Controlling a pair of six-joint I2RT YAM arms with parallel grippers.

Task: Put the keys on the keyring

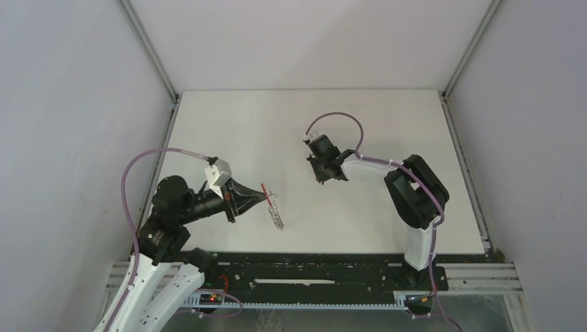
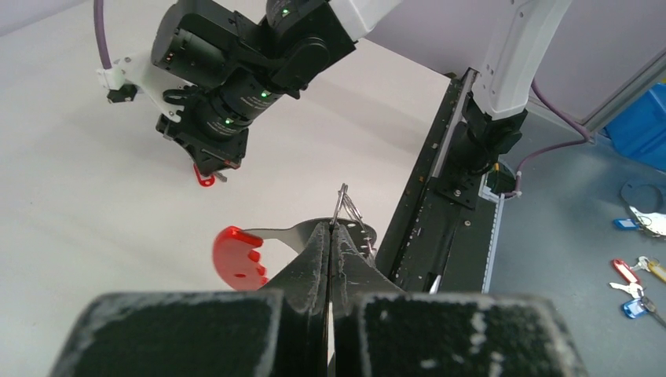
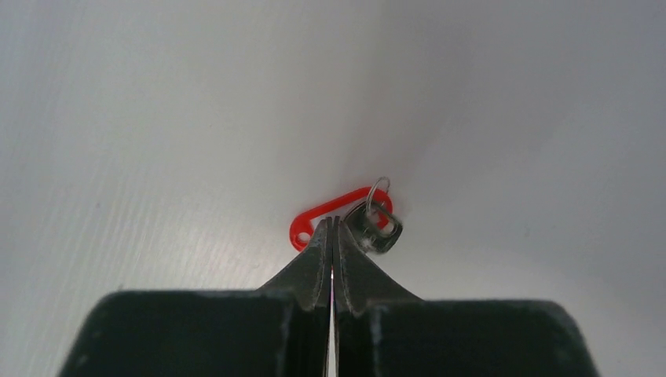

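Note:
A keyring point(image 2: 349, 206) with a red-and-grey tag point(image 2: 239, 255) dangles from the closed tips of my left gripper, which is shut on it; in the top view it hangs near the table's left-centre point(image 1: 274, 211). Above the white table, a red key tag point(image 3: 322, 212) with a dark-looking key point(image 3: 373, 232) and a small metal loop hangs from the tips of my right gripper. That gripper is shut on them, pointing down.
The white table point(image 1: 235, 117) is otherwise clear, bordered by walls and a dark front rail point(image 1: 297, 263). Several tagged keys point(image 2: 636, 290) and a blue container point(image 2: 640, 122) show off the table in the left wrist view.

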